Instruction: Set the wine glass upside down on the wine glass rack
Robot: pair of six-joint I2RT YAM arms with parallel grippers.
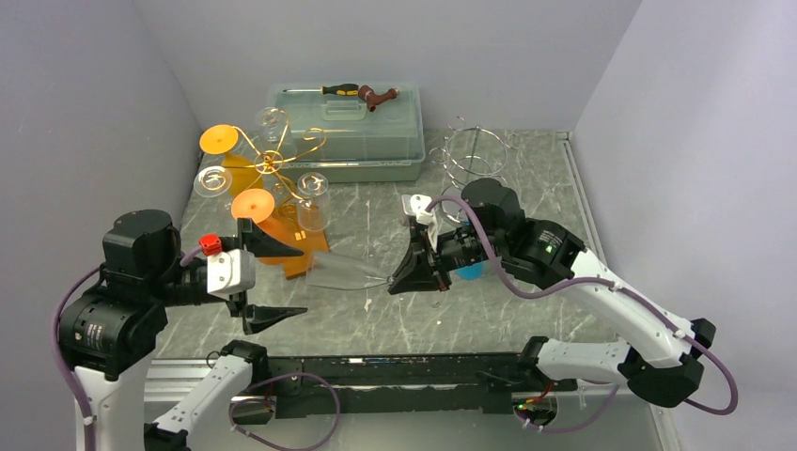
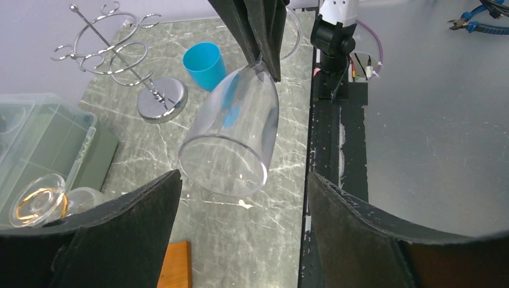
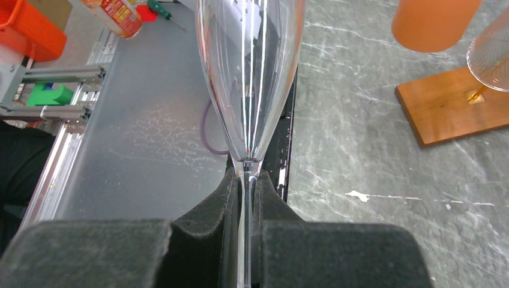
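A clear wine glass point(image 1: 343, 272) lies sideways in the air, its bowl toward the left. My right gripper is shut on its stem, just past the base of the bowl. In the left wrist view the bowl's open mouth point(image 2: 225, 165) faces my left gripper point(image 1: 305, 282), which stands open with nothing between its fingers, a short way left of the rim. The gold glass rack point(image 1: 269, 162) stands at the back left, with clear and orange glasses hanging on it. A silver rack stands at the back right.
A green lidded box point(image 1: 352, 150) with a screwdriver point(image 1: 340, 89) on top sits at the back. A blue cup point(image 2: 205, 65) stands near the silver rack. The rack's wooden base point(image 3: 459, 105) is close to the glass. Grey countertop around the middle is bare.
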